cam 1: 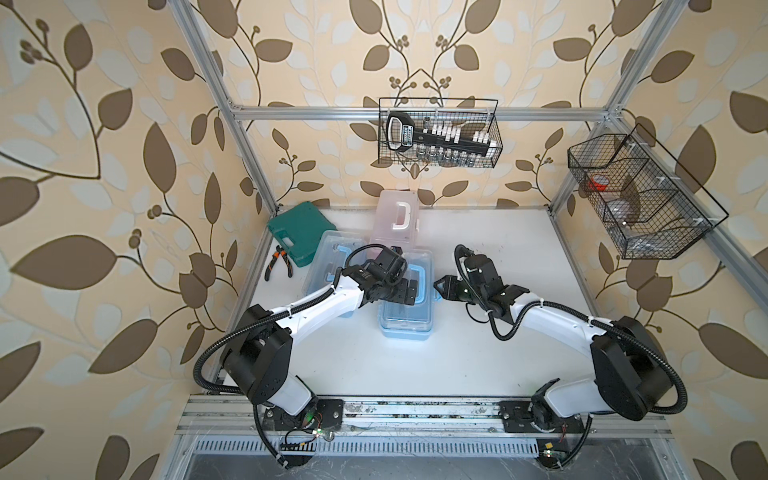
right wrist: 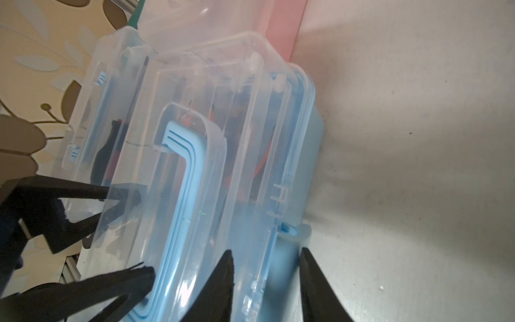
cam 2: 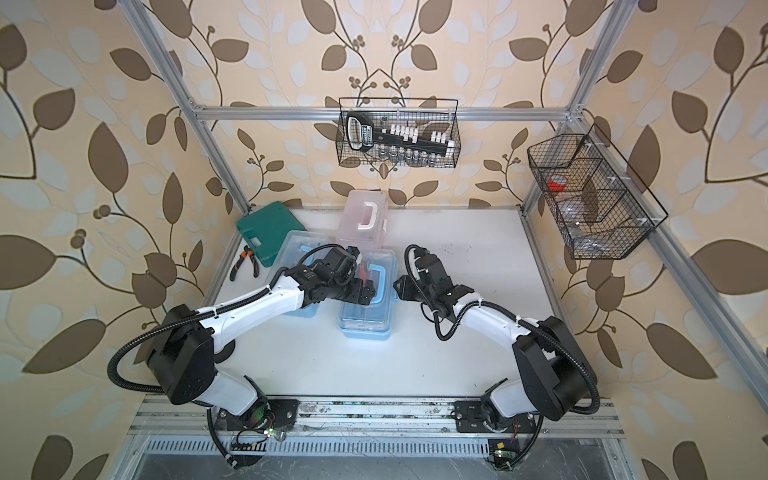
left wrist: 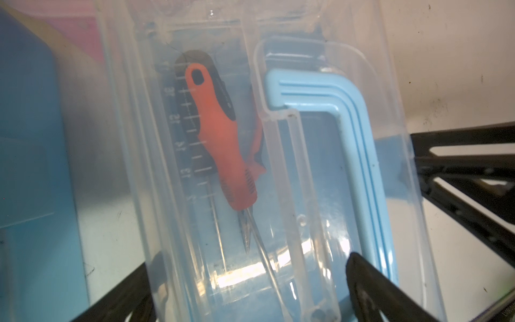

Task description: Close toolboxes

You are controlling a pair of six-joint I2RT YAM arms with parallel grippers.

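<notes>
A clear-lidded light blue toolbox with orange-handled tools lies in the middle, lid down. My left gripper is open over it, fingertips on either side of the lid's handle area. My right gripper is at the box's right side, fingers part open around the side latch edge; whether it touches is unclear. A second clear blue toolbox lies left of it, partly hidden by my left arm.
A pink case and a green case lie at the back, pliers at the left. Wire baskets hang on the walls. The table's right part is clear.
</notes>
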